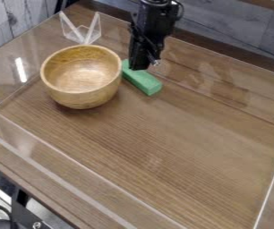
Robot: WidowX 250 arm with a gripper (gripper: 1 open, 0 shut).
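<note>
My gripper (143, 55) is raised at the top centre, above and behind a green block (140, 77), which lies on the wooden table just right of a wide wooden bowl (81, 80). Whether the fingers are open or shut is hard to make out.
A small clear plastic object (83, 29) sits at the back left. The table (182, 152) is clear in front and to the right. Dark cables lie off its lower left edge.
</note>
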